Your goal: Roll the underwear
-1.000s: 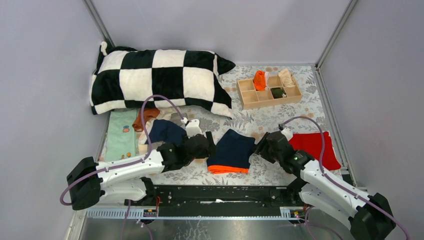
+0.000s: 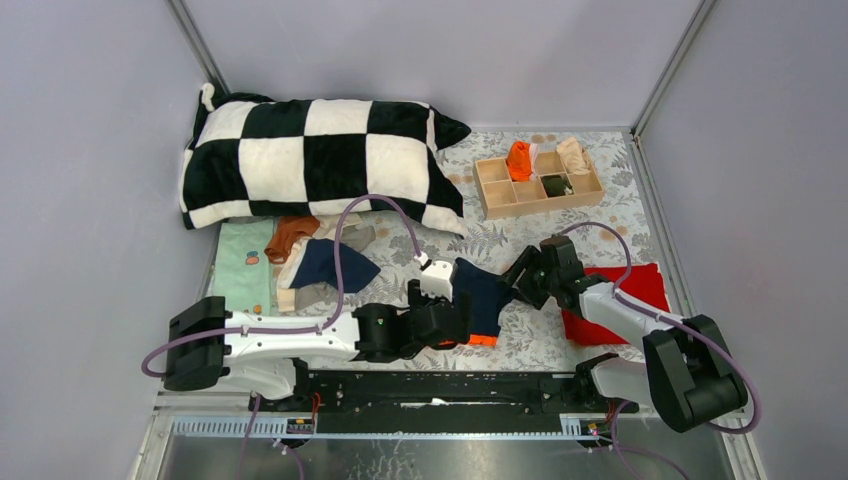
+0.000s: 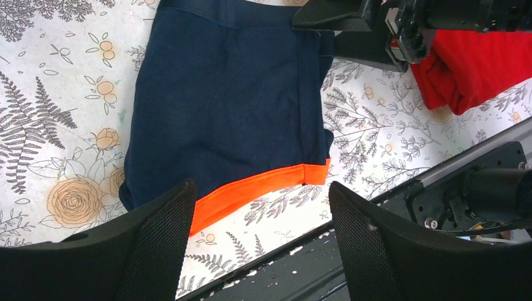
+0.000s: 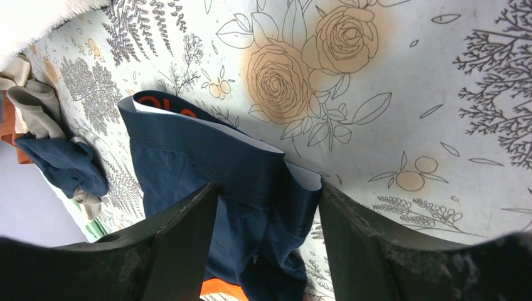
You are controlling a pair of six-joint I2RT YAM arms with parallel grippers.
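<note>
Navy underwear with an orange band [image 3: 226, 94] lies flat on the floral mat, band toward the front edge. My left gripper [image 2: 438, 310] hangs over its front left part, fingers apart above the orange band in the left wrist view. My right gripper [image 2: 522, 275] is low at the far right corner [image 4: 263, 182], fingertips on either side of the folded fabric; whether they pinch it is unclear. The left gripper's fingers [image 3: 150, 251] show nothing held.
A red cloth [image 2: 625, 285] lies to the right. A wooden divided box [image 2: 525, 202] with clothing stands behind. A checkered pillow [image 2: 320, 160] and piled clothes [image 2: 330, 268] are at left.
My left gripper has moved rightward over the navy underwear. My right gripper has moved slightly, onto the fabric's far right corner.
</note>
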